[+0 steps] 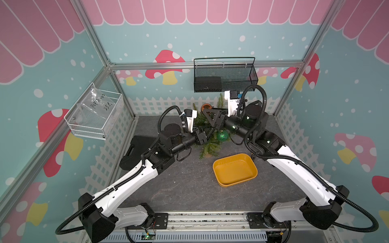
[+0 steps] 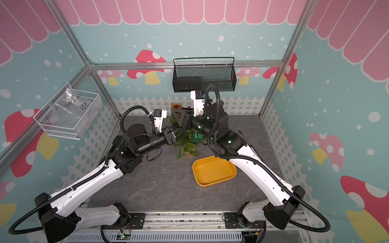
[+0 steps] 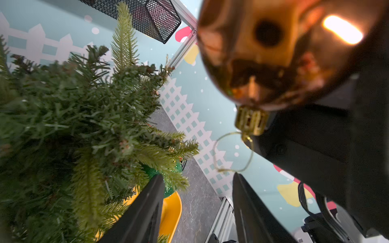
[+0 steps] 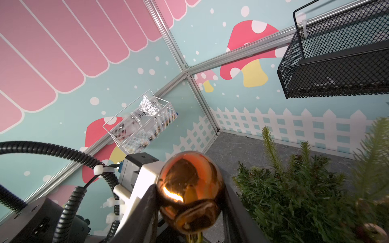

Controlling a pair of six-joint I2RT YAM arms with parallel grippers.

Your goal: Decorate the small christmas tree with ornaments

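Note:
A small green Christmas tree [image 3: 81,121] stands at the back centre, a green glitter ornament [image 1: 221,135] on its right side. My right gripper is shut on a shiny copper ball [image 4: 189,178], held above the tree. In the left wrist view, the ball's gold cap [image 3: 251,120] points down with a thin loop [image 3: 215,154] hanging from it. My left gripper is open just below the loop, beside the tree branches, with nothing visible between its fingers.
An empty yellow tray [image 1: 235,182] lies at the front right. A black wire basket [image 1: 224,85] hangs on the back wall, a white one [image 1: 105,129] on the left. A dark object [image 1: 129,156] lies at the left. The front-centre table is clear.

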